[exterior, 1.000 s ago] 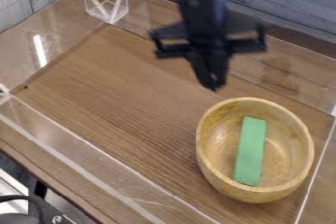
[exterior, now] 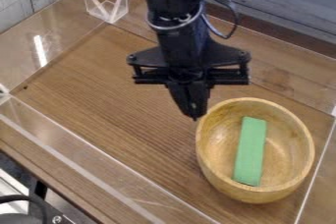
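The black gripper (exterior: pixel 195 100) hangs at the upper middle, just left of and above a wooden bowl (exterior: pixel 213 173). Its fingertips point down and look shut, with nothing visible between them. Inside the bowl, which stands at the lower right, lies a green block (exterior: pixel 249 151), lengthwise toward the viewer.
The wooden table (exterior: pixel 98 130) is clear on the left and centre. A clear plastic object (exterior: pixel 108 4) stands at the back left. The table's edge runs along the left side, and a dark cable lies at the bottom left corner.
The gripper has come down and toward the viewer from the back, nearer the bowl. The bowl and green block have not moved.
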